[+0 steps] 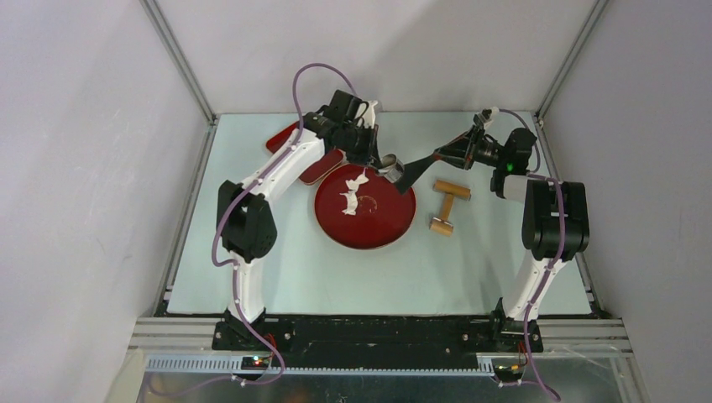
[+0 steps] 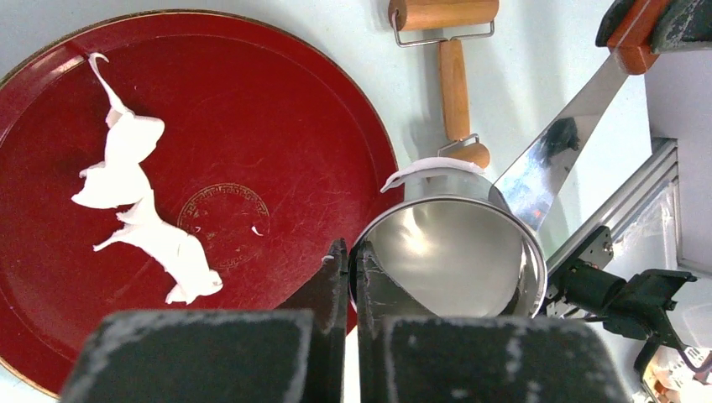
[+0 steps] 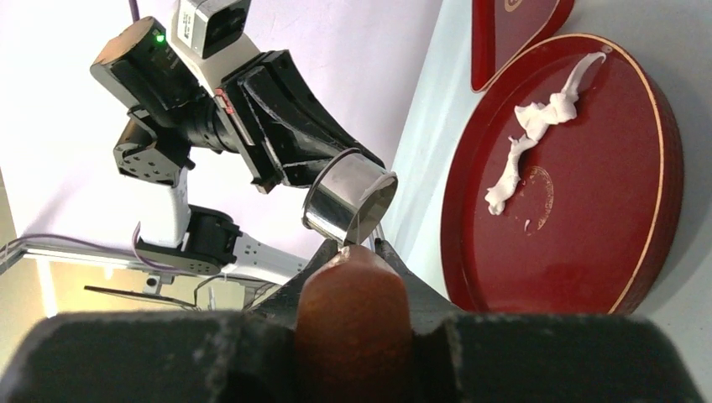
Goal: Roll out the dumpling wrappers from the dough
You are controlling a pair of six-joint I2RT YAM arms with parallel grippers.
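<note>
Above the red round plate, my left gripper is shut on the rim of a steel cup, which has white dough along its far edge. My right gripper is shut on the wooden handle of a spatula, whose steel blade reaches down beside the cup. White irregular dough scraps lie on the plate's left-centre.
A wooden double roller lies right of the plate. A red rectangular tray is behind it at the left, under my left arm. The front of the table is clear.
</note>
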